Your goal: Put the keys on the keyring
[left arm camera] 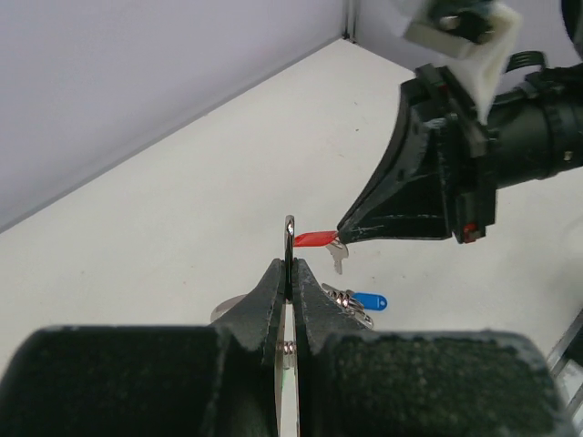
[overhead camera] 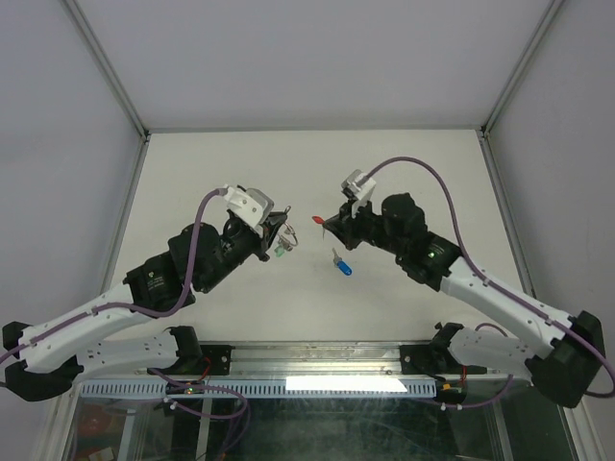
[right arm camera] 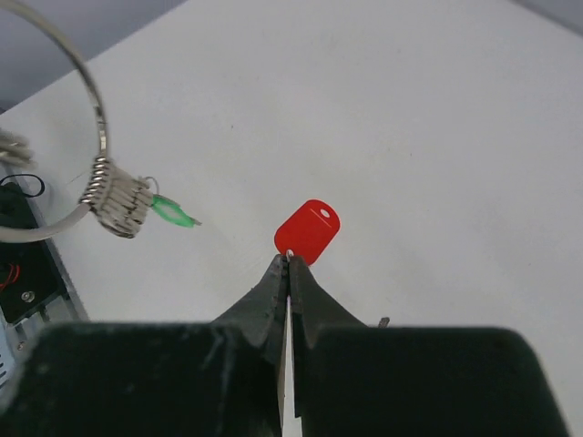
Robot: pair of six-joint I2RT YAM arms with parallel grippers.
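Observation:
My left gripper is shut on the silver keyring, which hangs below its tips with its coil. In the left wrist view the keyring appears nearly edge-on. A green key hangs from the ring in the right wrist view. My right gripper is shut on the red key, gripped at the edge of its head, with the holed end pointing away from the fingers. Its metal blade points down. The red key is apart from the ring. On the table lies a blue key.
The white table is clear at the back. A metal rail runs along its front edge. Grey walls border the sides and back.

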